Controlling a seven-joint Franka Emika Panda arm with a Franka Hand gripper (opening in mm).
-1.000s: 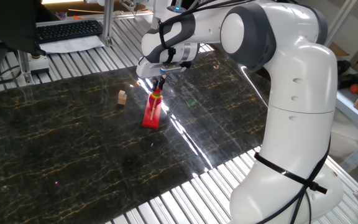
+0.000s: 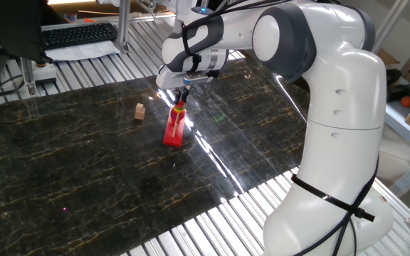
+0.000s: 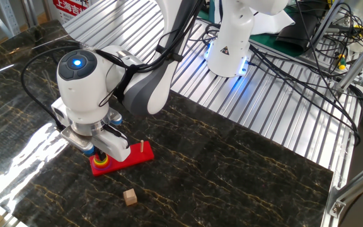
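Observation:
A red board (image 2: 174, 136) lies on the dark marbled tabletop, with a thin wooden peg (image 3: 142, 146) standing at one end. Colored rings (image 3: 100, 161), yellow uppermost with red and purple below, are stacked at its other end. Directly over those rings, my gripper (image 2: 181, 99) points down with its dark fingertips close to or at the stack. In exterior view 2 the hand's white housing hides much of the fingers. Whether they are apart or closed on a ring is too small to make out. A small wooden block (image 3: 130, 197) sits on the table, apart from the board.
Bare marbled tabletop (image 2: 70, 171) spreads widely around the board. Metal slats (image 3: 276, 135) border it on the robot base's side. A keyboard (image 2: 79, 34) and paper lie beyond the far edge in exterior view 1. A black cable (image 3: 27, 79) loops beside the hand.

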